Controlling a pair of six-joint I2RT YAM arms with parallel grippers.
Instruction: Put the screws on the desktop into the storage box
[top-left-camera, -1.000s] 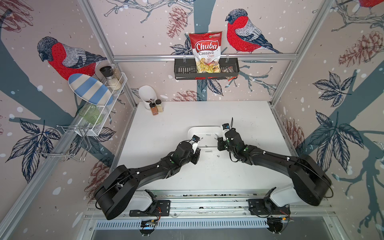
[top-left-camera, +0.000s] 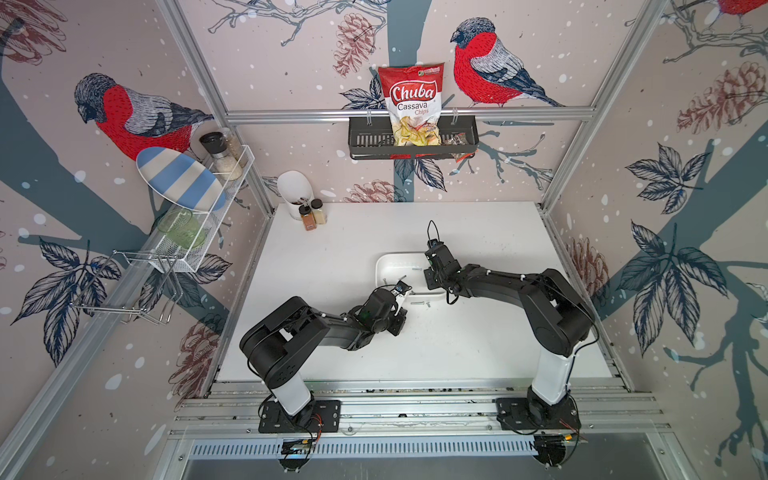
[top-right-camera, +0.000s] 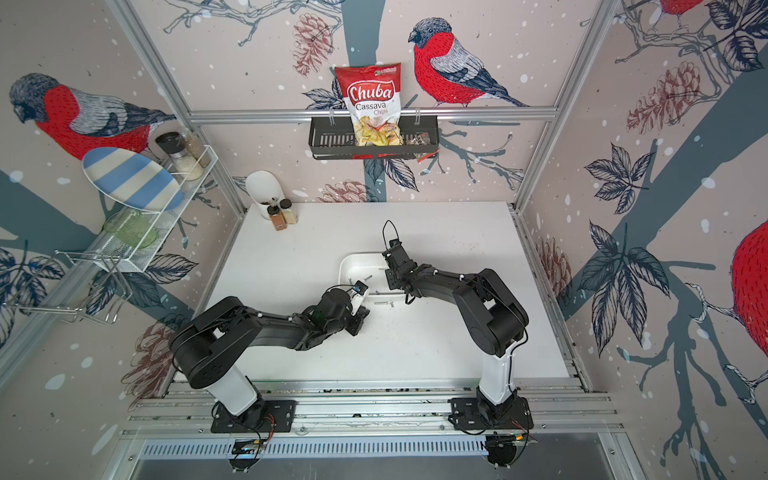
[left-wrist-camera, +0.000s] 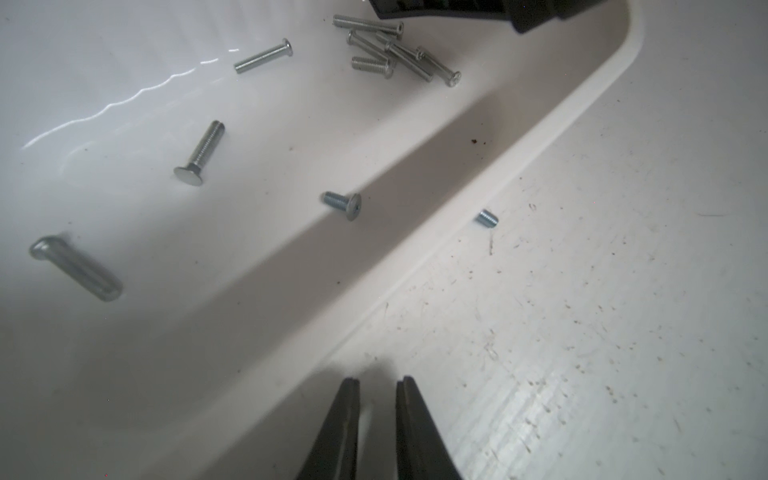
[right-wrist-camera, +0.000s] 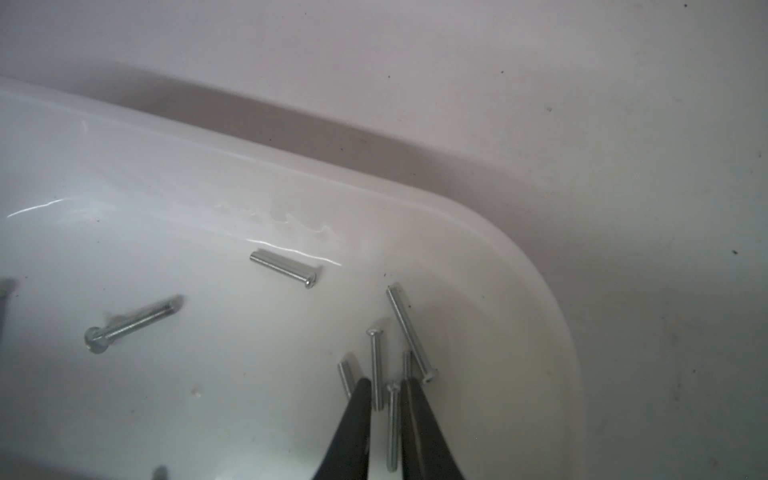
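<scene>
The white storage box (top-left-camera: 392, 264) sits mid-table with several screws inside, such as a screw (left-wrist-camera: 272, 56) lying apart and a cluster at one end. My left gripper is over the desktop just outside the near wall, slightly open with nothing between its fingers. A short screw (left-wrist-camera: 486, 217) lies on the desktop beside that wall, partly hidden by it. My right gripper is over the screw cluster at the box's end, its fingers slightly apart; whether anything is between them is unclear.
Spice jars (top-left-camera: 309, 216) and a white board stand at the back left. A wire shelf hangs on the left wall, and a dark rack with a chips bag (top-left-camera: 412, 104) on the back wall. The desktop around the box is mostly clear.
My right gripper has moved left and back over the box, and the arm has risen at its base. My left gripper has moved slightly right and toward the front.
</scene>
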